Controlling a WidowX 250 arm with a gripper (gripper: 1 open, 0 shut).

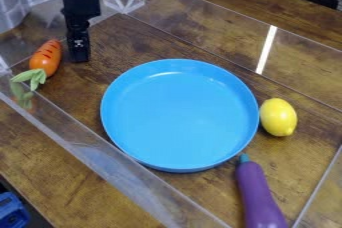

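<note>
My dark gripper (79, 44) reaches down from the top left, its tips low over the wooden table just right of an orange carrot (46, 58) with green leaves; I see nothing held in it. A large blue plate (179, 112) fills the middle. A yellow lemon (278, 117) lies right of the plate, and a purple eggplant (258, 195) lies at the bottom right.
Clear walls (139, 190) border the work area. The wooden surface behind the plate (187, 32) is mostly bare. A blue object (11, 212) sits at the bottom left corner, outside the wall.
</note>
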